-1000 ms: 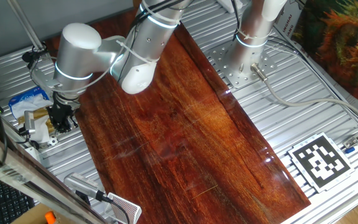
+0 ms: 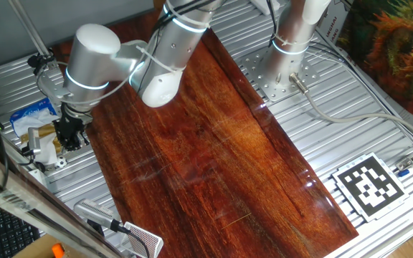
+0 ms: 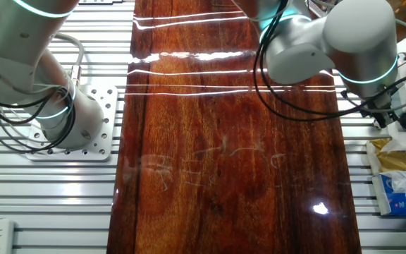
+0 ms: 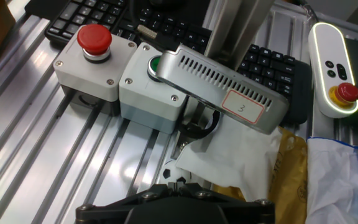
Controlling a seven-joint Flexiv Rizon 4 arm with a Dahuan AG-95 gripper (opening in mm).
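Note:
My gripper shows at the bottom of the wrist view, its black fingertips close together with nothing visible between them. In exterior view 1 the gripper (image 2: 72, 136) hangs off the left edge of the dark wooden board (image 2: 192, 150), over the metal slats. Just beyond the fingertips in the wrist view is a small white thing with black patches (image 4: 166, 172), partly hidden. White crumpled wrapping (image 4: 238, 155) and a brown-gold pack (image 4: 291, 171) lie farther out. A blue-and-white pack (image 4: 334, 174) is to their right.
A grey camera (image 4: 225, 90) on a metal post stands close ahead of the gripper. Two button boxes, one with a red button (image 4: 94, 39), and a keyboard (image 4: 263, 68) lie behind. The board's top is bare. A black-and-white marker plate (image 2: 370, 186) sits at right.
In exterior view 1 the upper arm has shifted slightly right. The packs and board have not moved.

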